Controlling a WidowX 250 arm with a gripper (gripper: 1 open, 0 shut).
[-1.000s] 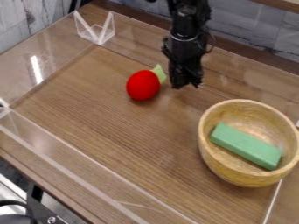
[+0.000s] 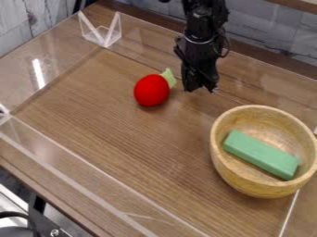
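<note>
My gripper hangs over the back middle of the wooden table, dark, its fingers small and hard to make out, with nothing visible held in it. Just left and a little in front of it lie a red ball-like object and a small light green item behind that, partly hidden.
A yellow bowl holding a green block fills the front right. A clear rack-like object stands at the back left. The table's left and front middle are bare.
The gripper has shifted slightly and its wrist looks turned a little; the objects on the table stay in place.
</note>
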